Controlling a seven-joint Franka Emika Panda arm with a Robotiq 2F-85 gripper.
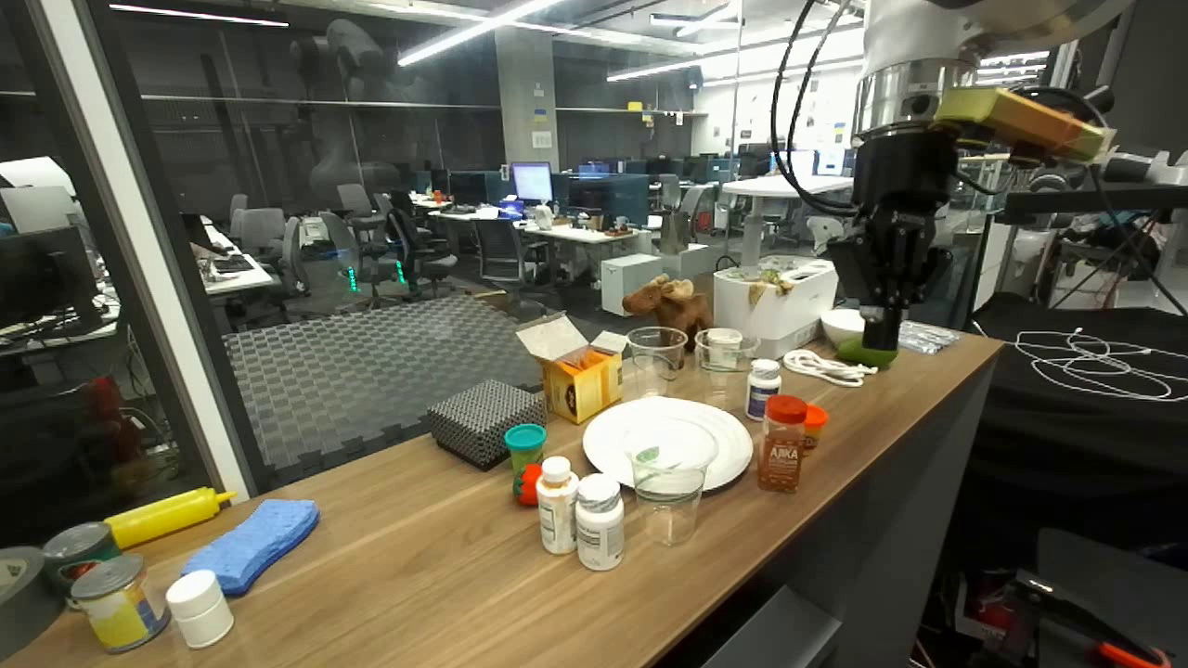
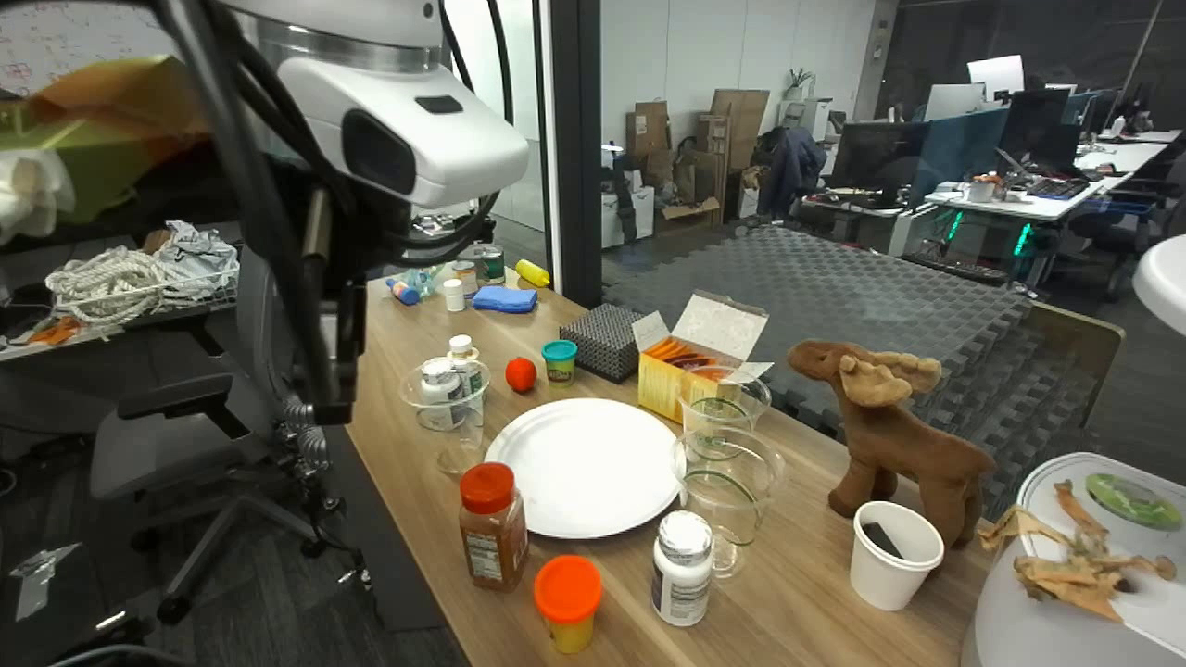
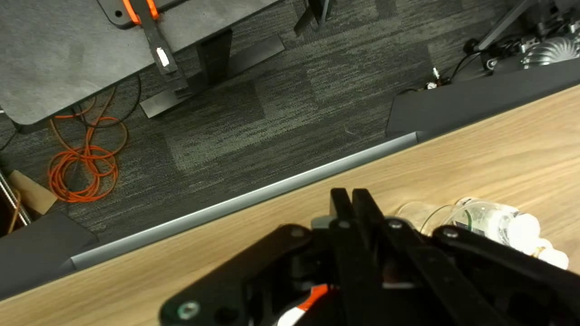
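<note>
My gripper hangs high over the front edge of the table, its black fingers together and pointing down. In the wrist view, the fingertips stand side by side with only a narrow slit; nothing can be made out between them. A small grey piece shows beside one finger. Behind the fingertips, in exterior view 1, lies a green fruit-like item, partly covered by them. The white plate lies mid-table, apart from the gripper. A red-lidded spice jar stands upright near the front edge.
Clear cups, white bottles, an orange-lidded tub and an open yellow box crowd the plate. A plush moose stands at the back. Bare wood lies between the bottles and the blue sponge.
</note>
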